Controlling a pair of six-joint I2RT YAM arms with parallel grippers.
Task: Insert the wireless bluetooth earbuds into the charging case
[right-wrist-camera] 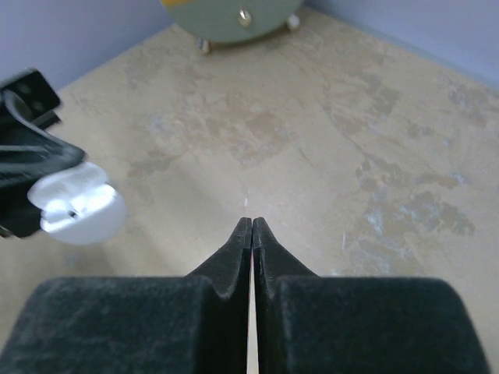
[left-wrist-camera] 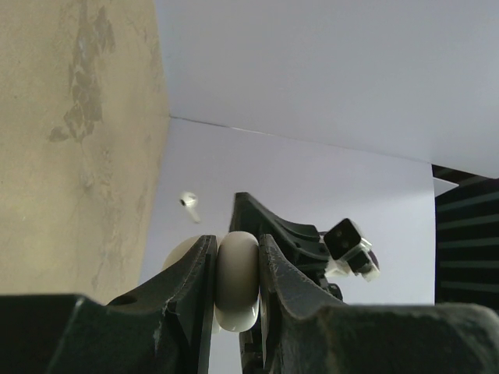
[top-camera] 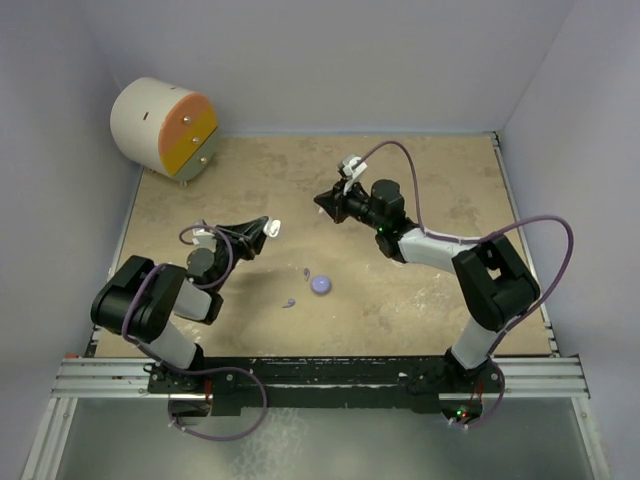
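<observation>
My left gripper (top-camera: pixel 262 230) is shut on the white charging case (top-camera: pixel 273 228); in the left wrist view its fingers clamp the case (left-wrist-camera: pixel 238 282), a pale rounded body. In the right wrist view the case (right-wrist-camera: pixel 86 214) appears at the left, held by the dark left gripper, its inside partly visible. My right gripper (top-camera: pixel 325 205) is shut, with nothing visible between its fingertips, above the table to the upper right of the case.
Two small purple pieces (top-camera: pixel 288 302) and a round purple lid (top-camera: pixel 320 284) lie on the table's middle. A striped drum-shaped object (top-camera: pixel 162 128) stands at the back left. The table's right side is clear.
</observation>
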